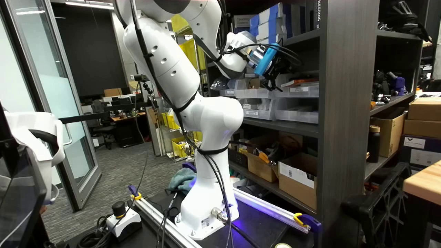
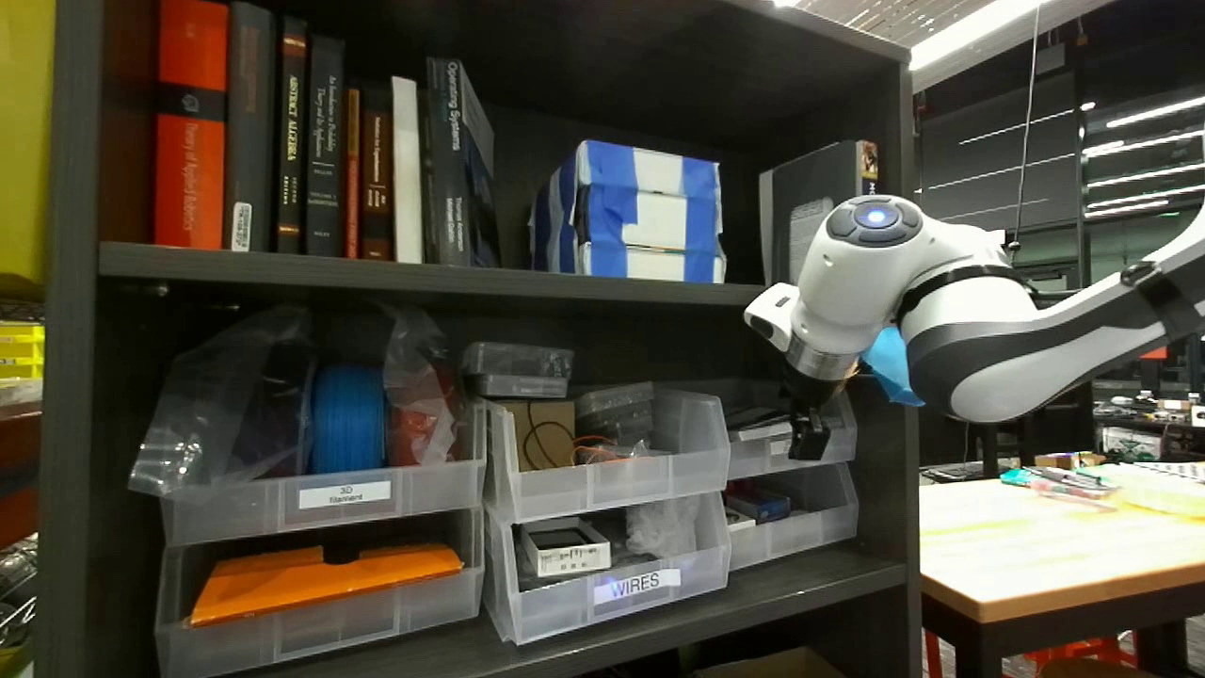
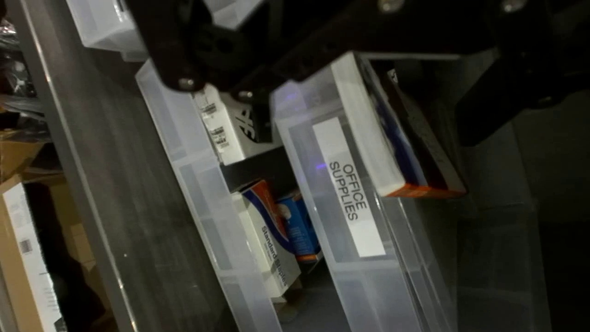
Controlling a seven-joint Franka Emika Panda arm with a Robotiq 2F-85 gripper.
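In the wrist view my gripper is open, its black fingers spread wide with nothing held. Between and beyond them, a book or flat box (image 3: 370, 130) with a white side and orange end leans over the front of a clear bin labelled OFFICE SUPPLIES (image 3: 350, 188). Contact between the fingers and this item cannot be made out. Exterior view 2 has the gripper (image 2: 809, 439) pointing down in front of the right-hand bins. From the side, the gripper (image 1: 273, 86) hangs before the upper row of bins.
Below sits another clear bin (image 3: 202, 216) with a staples box (image 3: 265, 238) and a blue box (image 3: 298, 224). The WIRES bin (image 2: 616, 599) stands to the left. Overhead is a shelf board (image 2: 339, 269); the shelf's upright (image 1: 345, 124) bounds the right side.
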